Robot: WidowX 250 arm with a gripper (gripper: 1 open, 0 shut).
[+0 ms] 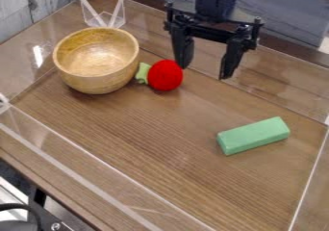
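Observation:
My black gripper (206, 50) hangs over the back middle of the wooden table (154, 167), its two fingers spread wide with nothing visible between them. Below and left of it, a red ball-like object (164, 75) sits beside a small light green piece (142, 73). A light wooden bowl (96, 79) is to the left. A mint green block (253, 135) lies at the right.
The front middle of the table is clear. Walls border the back and upper left. A dark round object (18, 216) shows at the lower left corner.

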